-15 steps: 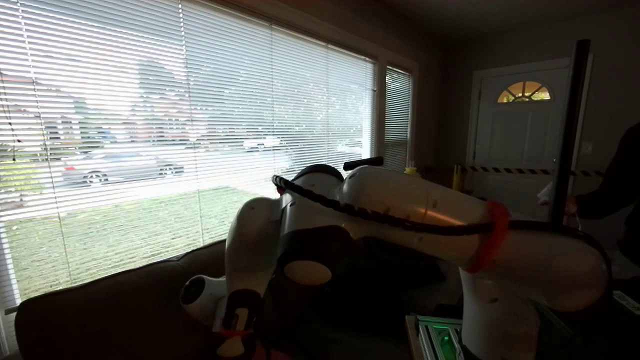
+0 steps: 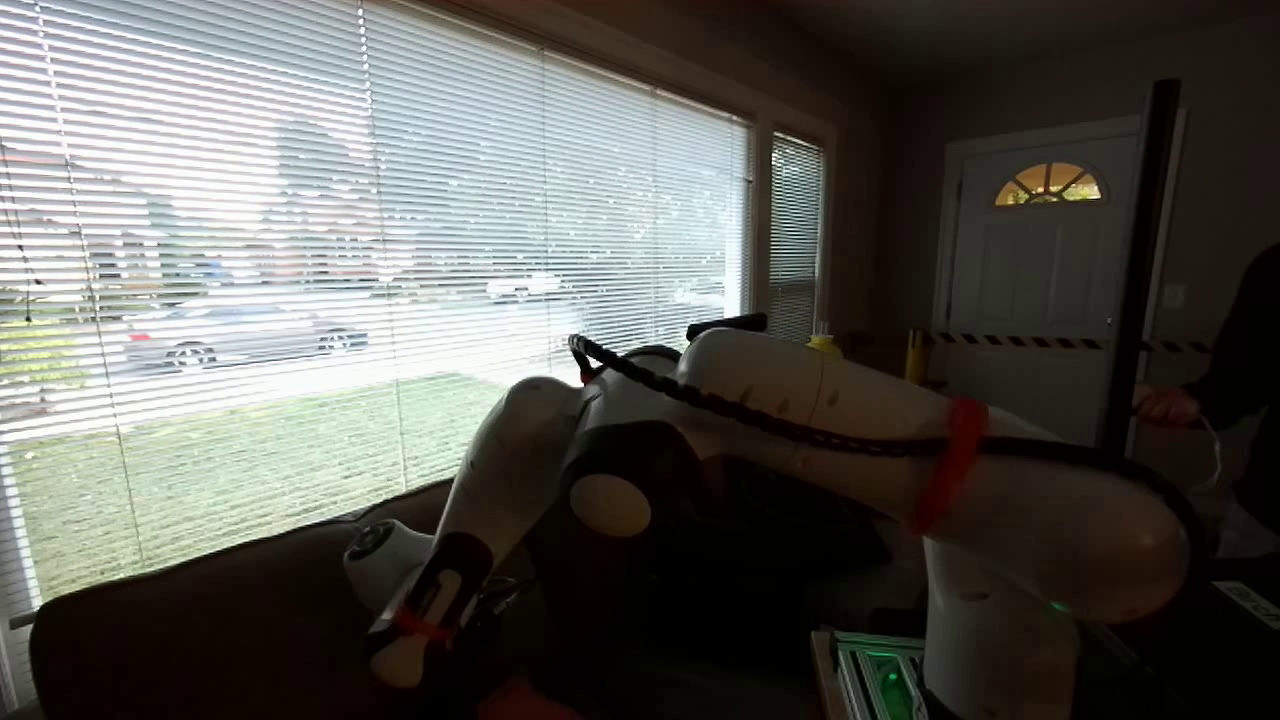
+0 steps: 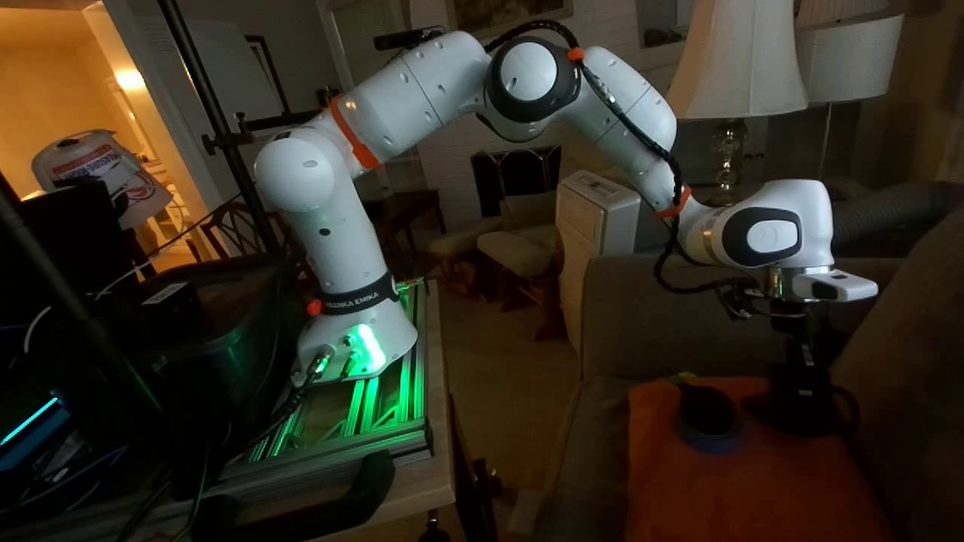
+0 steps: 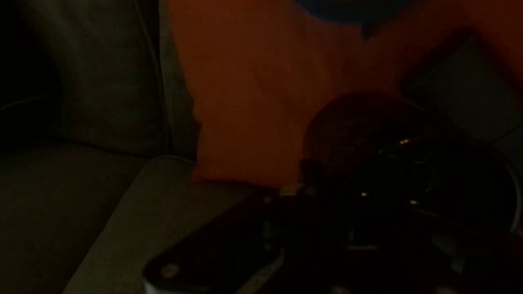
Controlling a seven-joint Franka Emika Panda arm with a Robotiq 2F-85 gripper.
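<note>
My gripper (image 3: 797, 348) points down over the orange cloth (image 3: 759, 506) at the right of exterior view 2. It appears shut on a dark vessel (image 3: 806, 402), whose handle-like loop shows at its right side. In the very dark wrist view, a round black vessel (image 4: 470, 186) with a shiny rim stands against the fingers; their exact contact is lost in shadow. Beside it on the cloth, apart from the gripper, sits a dark bowl with a blue base (image 3: 709, 424). Exterior view 1 hides the fingertips.
Orange cloth covers part of the sofa seat (image 3: 592, 452), with a sofa back (image 3: 922, 352) close at the right. A white cabinet (image 3: 592, 235) and lamps (image 3: 736, 63) stand behind. In exterior view 1, a person's hand (image 2: 1166, 406) shows at the far right.
In exterior view 1 the arm's forearm and wrist have swung, the hand shifting left and somewhat upward. The person's hand at the right has moved slightly too.
</note>
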